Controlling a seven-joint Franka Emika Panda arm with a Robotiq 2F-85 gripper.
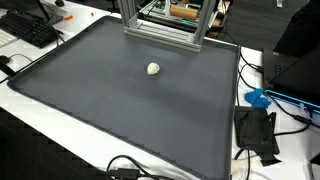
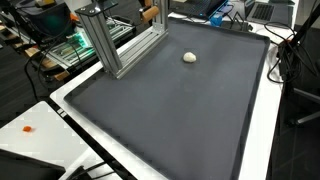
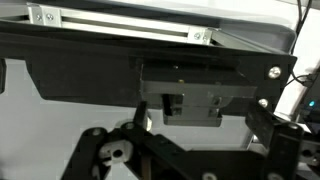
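A small cream-coloured roundish object lies on the grey table mat; exterior view 2 shows the same object toward the mat's far end. In the wrist view my gripper is open, its black fingers spread left and right. Ahead of the fingers is a long black panel with a dark block-like part at its middle. Whether the fingers touch that block cannot be told. Neither exterior view shows the gripper clearly.
A metal frame with a wooden cylinder stands at the mat's back edge. A keyboard is at the left. A blue item, black cloth and cables lie right of the mat. Most of the mat is clear.
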